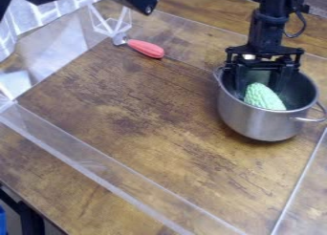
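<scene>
My black gripper (pixel 262 65) reaches down from the top into a steel pot (pixel 255 119) at the right side of the table. A pale green, ridged object (pixel 266 98) lies inside the pot, below and just in front of the gripper's body. The fingertips are inside or at the rim of the pot and too dark to tell whether they are open or shut or holding anything.
A pink elongated object (pixel 145 49) lies at the back left beside clear plastic pieces. Transparent edging runs along the front left and right of the wooden table. The middle and left of the table are otherwise clear.
</scene>
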